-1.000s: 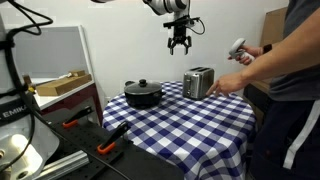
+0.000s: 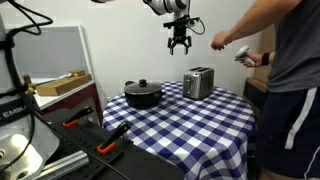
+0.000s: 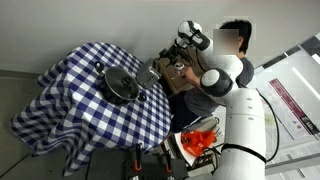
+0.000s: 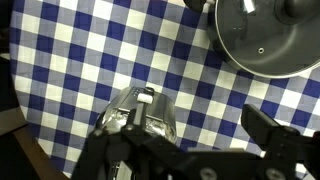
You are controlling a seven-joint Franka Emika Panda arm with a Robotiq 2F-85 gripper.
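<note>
My gripper (image 2: pixel 180 48) hangs well above the table at the back, pointing down. In the wrist view its dark fingers (image 4: pixel 266 126) stand wide apart, open, with no object held between them. A shiny silver toaster (image 2: pixel 199 83) stands on the table below; the wrist view shows the toaster (image 4: pixel 142 108) partly covered by the left finger. To its left in exterior view 1 is a dark pot (image 2: pixel 143 94) with its lid on. The same pot (image 4: pixel 258 38) fills the upper right of the wrist view, cut off by the frame.
A blue-and-white checked cloth covers the table (image 2: pixel 190 130), its front part bare. At the right a person (image 2: pixel 292 75) stands beside the table, an arm stretched out and a white object (image 2: pixel 272 74) near the hand. A black clamp (image 2: pixel 115 134) sits near the robot's base.
The person's arms and the white object have shifted; the pointing hand that was near the toaster is now raised away from it. My gripper, the pot and the toaster look unmoved.
</note>
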